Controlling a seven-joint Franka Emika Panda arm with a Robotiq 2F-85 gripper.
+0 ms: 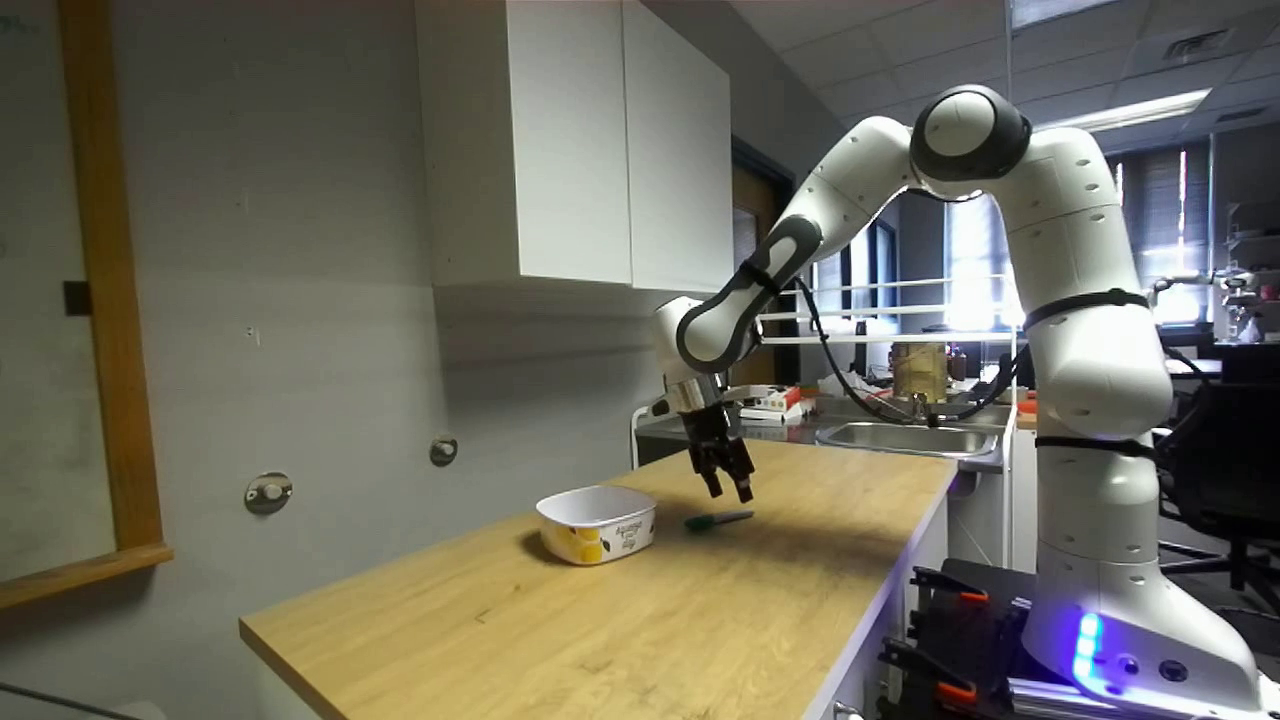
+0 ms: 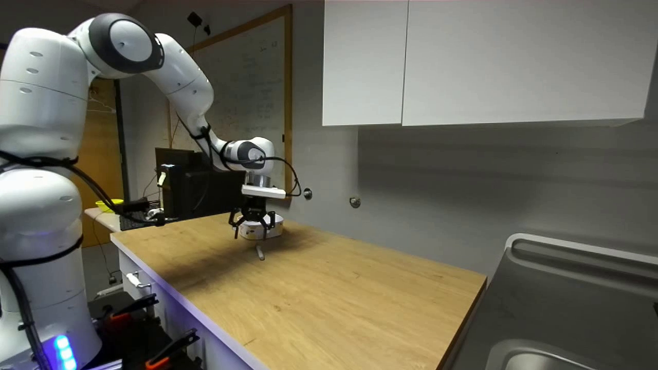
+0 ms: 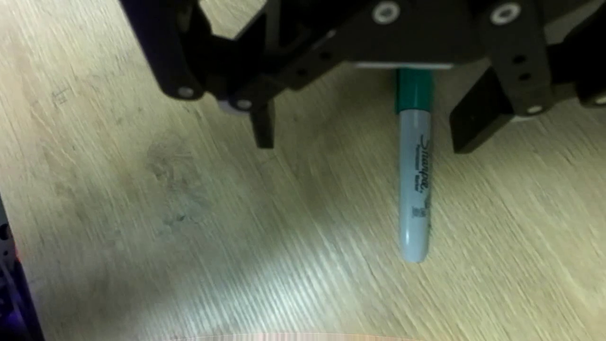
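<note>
A Sharpie marker (image 3: 415, 170) with a grey barrel and a green cap lies flat on the wooden counter. My gripper is open above it, with the marker in the span between the fingers but nearer the right-hand one in the wrist view. There is air between the fingertips and the marker (image 1: 720, 520) in exterior view 1. A white bowl (image 1: 599, 539) with yellow decoration and lettering stands upright on the counter, close to the marker's cap end. In exterior view 2 my gripper (image 2: 252, 235) partly covers the bowl (image 2: 273, 228).
The wooden counter (image 1: 744, 600) is bare around the marker and bowl. A white wall cabinet (image 1: 570, 156) hangs over its back side. Beyond its far end in exterior view 1 are a sink (image 1: 908, 438) and some boxes (image 1: 777, 406).
</note>
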